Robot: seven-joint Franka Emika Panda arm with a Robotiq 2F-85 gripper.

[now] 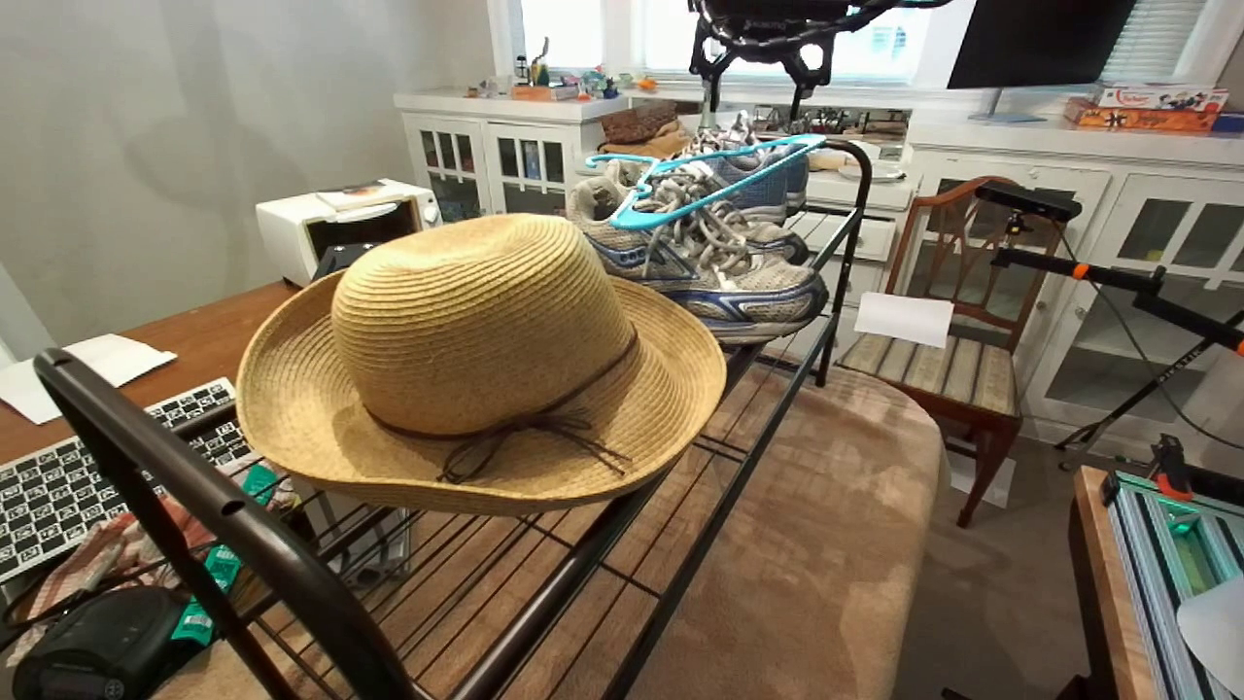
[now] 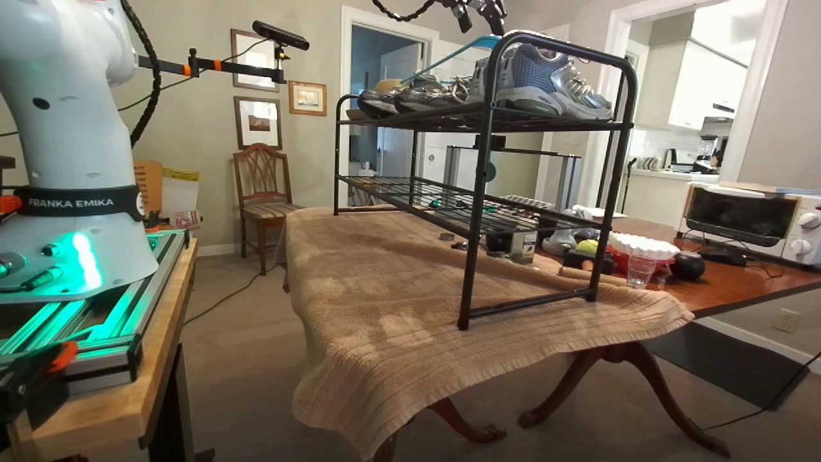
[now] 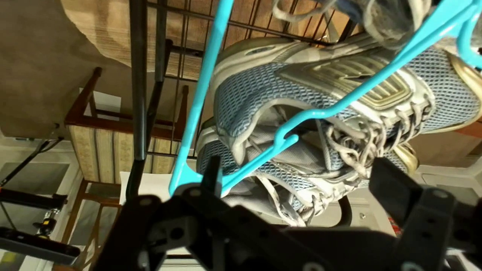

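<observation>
A light-blue plastic hanger [image 1: 746, 185] lies across the sneakers on top of a dark metal rack. In the wrist view, the hanger [image 3: 205, 86] runs along the left, with its corner near the left fingertip. My gripper [image 1: 758, 103] hangs above the rack's far end, its fingers apart. From the wrist, the open gripper has a wide gap, with grey-blue sneakers [image 3: 257, 92] below and nothing held. Whether the left finger touches the hanger cannot be told. Exterior view 2 shows the gripper [image 2: 480, 22] over the sneakers [image 2: 531, 81].
A straw hat [image 1: 484, 327] occupies the rack's near end. The rack's end frame [image 2: 485, 192] rises above its top shelf. A towel-covered table [image 2: 362, 308] carries the rack. Beside it stand a chair [image 1: 956, 362] and a toaster oven [image 2: 739, 223].
</observation>
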